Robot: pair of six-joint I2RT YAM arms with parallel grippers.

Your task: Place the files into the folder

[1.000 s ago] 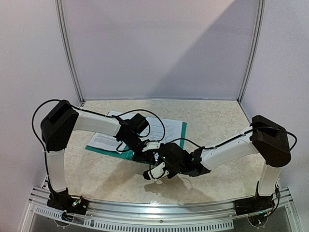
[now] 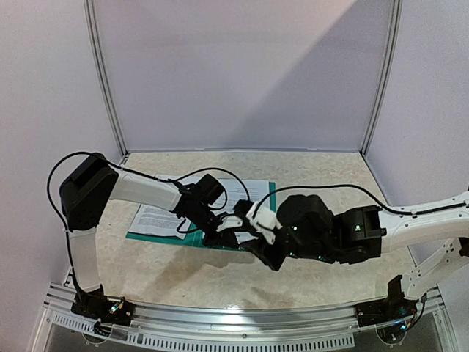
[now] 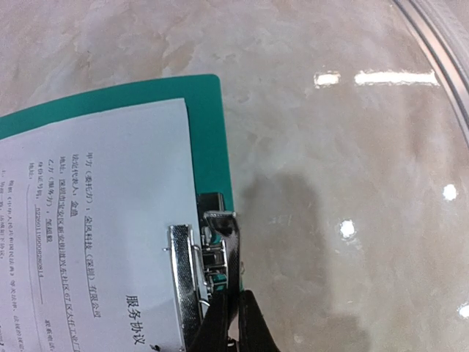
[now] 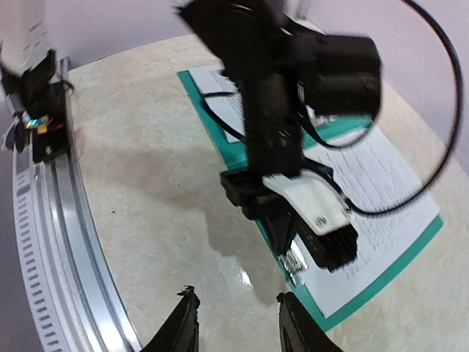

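Note:
The green folder (image 2: pixel 272 195) lies open at the table's middle-left, printed sheets on both halves. One sheet (image 3: pixel 88 220) lies on the half with the metal clip (image 3: pixel 183 271), its top edge at the clip; part of that edge is hidden by the clip. Another sheet (image 2: pixel 155 221) rests on the left half. My left gripper is shut on the clip's raised metal lever (image 3: pixel 230 249) at the folder's front edge. In the right wrist view my right gripper is open, nothing between its fingers, with the left arm just beyond it.
Both arms' black wrists come very close together over the folder's front edge. Bare tabletop (image 4: pixel 146 213) lies in front of the folder, and more is free to its right. Metal rails (image 2: pixel 242 319) run along the front.
My right gripper has swung up and toward the front, its arm now reaching in from farther right. Earlier, the folder shifted slightly left. The left arm has hardly moved.

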